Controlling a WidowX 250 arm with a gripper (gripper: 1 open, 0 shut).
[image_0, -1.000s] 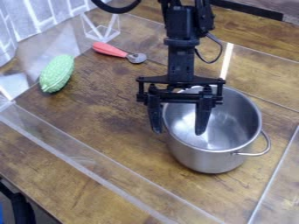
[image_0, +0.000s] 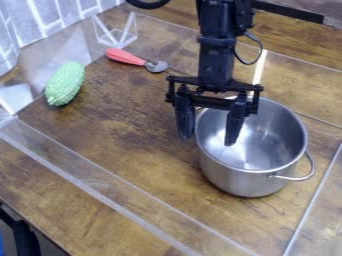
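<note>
My black gripper (image_0: 210, 126) hangs over the left part of a steel pot (image_0: 261, 170). Its two fingers are spread apart, one at the pot's left side and the other over the pot's interior. I see nothing held between them; whether the pot's wall sits between them is hard to tell.
A green bitter melon (image_0: 64, 83) lies at the left on the wooden table (image_0: 107, 140). A red-handled utensil (image_0: 131, 59) lies at the back left. Clear plastic edging runs along the left and front of the area. The table left of the pot is otherwise clear.
The gripper has shifted slightly up and right, staying over the pot's left part. The pot has shifted slightly to the right.
</note>
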